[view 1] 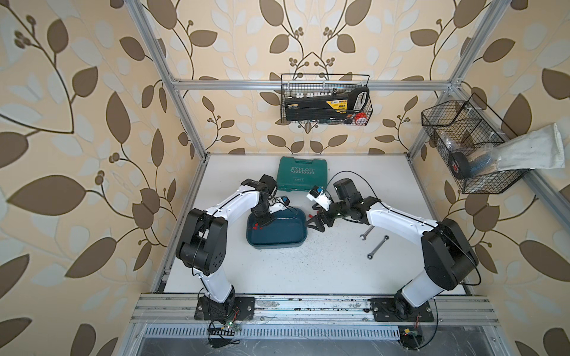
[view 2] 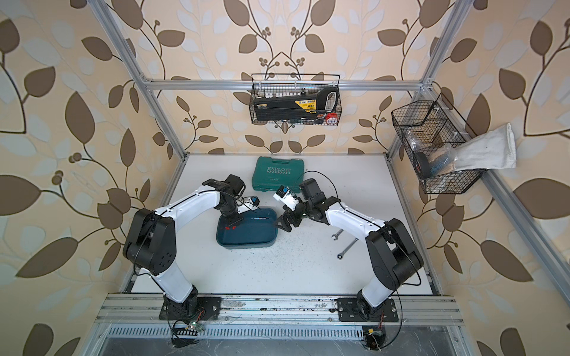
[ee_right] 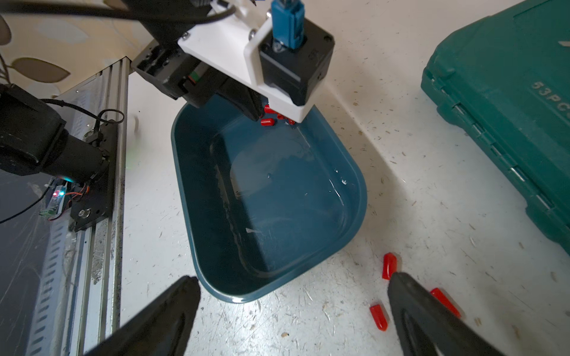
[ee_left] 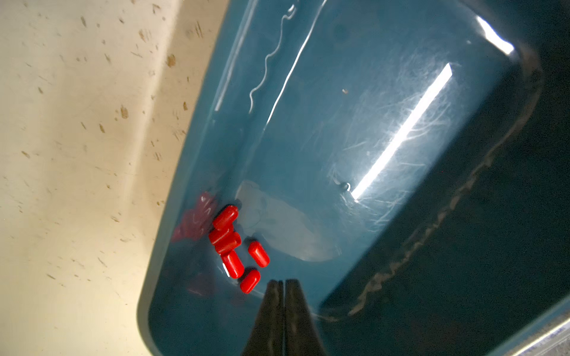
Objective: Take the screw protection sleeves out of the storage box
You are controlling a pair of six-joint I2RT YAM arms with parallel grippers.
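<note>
The blue storage box (ee_right: 285, 201) holds several red screw sleeves (ee_left: 226, 216) bunched along one side near a corner. My left gripper hangs over the box beside them, its fingertips close together with nothing seen between them. My right gripper is open just beside the box; several loose red sleeves (ee_right: 389, 265) lie on the table between and beyond its fingers.
A green tool case (view 1: 301, 173) lies behind the box. Two wrenches (view 1: 377, 247) are at the right. Wire baskets (view 1: 325, 101) hang above. The table's front middle is clear.
</note>
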